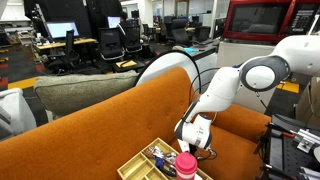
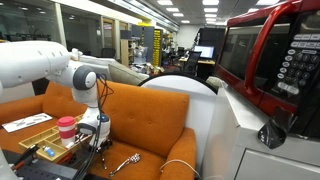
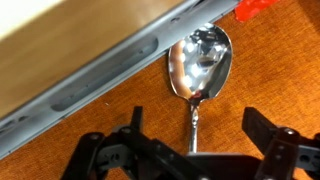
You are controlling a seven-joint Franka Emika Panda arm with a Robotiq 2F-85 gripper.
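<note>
In the wrist view a metal spoon (image 3: 199, 66) lies on the orange seat, its bowl away from me and its handle running down between my fingers. My gripper stands open over that handle, one black finger (image 3: 127, 130) to the left and the other to the right, both apart from the metal. From outside, the gripper (image 1: 191, 150) is low over the seat beside the wooden tray (image 1: 133, 168); the spoon cannot be made out there.
A red-lidded container (image 1: 186, 165) stands near the tray. The tray's edge (image 3: 110, 72) runs close along the spoon's left side. A whisk-like metal utensil (image 2: 127, 162) lies on the seat. The orange sofa back (image 1: 110, 112) rises behind.
</note>
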